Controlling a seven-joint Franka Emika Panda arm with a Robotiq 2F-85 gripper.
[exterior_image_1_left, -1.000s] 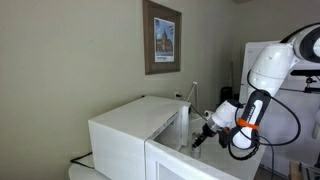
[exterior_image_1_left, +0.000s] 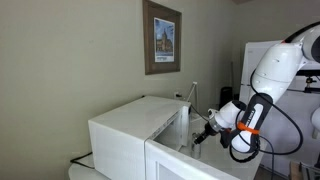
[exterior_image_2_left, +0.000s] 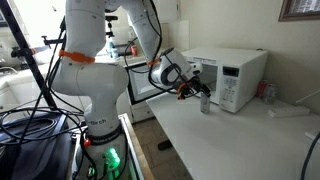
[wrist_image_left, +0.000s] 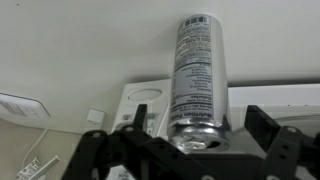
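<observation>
A silvery can with printed text (wrist_image_left: 200, 70) fills the middle of the wrist view, its rounded end between the black fingers. My gripper is open, with a gap showing on the left of the can; contact on the right is hard to judge. In exterior view 2 the can (exterior_image_2_left: 205, 103) stands upright on the white table (exterior_image_2_left: 225, 140), just in front of the microwave. The gripper (exterior_image_2_left: 202, 90) is close by its top. Exterior view 1 shows the gripper (exterior_image_1_left: 203, 136) small, at the microwave's far side, with the can (exterior_image_1_left: 197, 150) below it.
The white microwave (exterior_image_2_left: 238, 78) stands behind the can, its control panel facing the arm. In exterior view 1 a white panel, seemingly its open door (exterior_image_1_left: 185, 163), juts forward. A clear jar (exterior_image_2_left: 269, 93) stands beside the microwave. The table's front is bare, and a long white box lies on the right.
The arm has shifted only slightly over the last second. Gripper and can remain at about the same place beside the microwave.
</observation>
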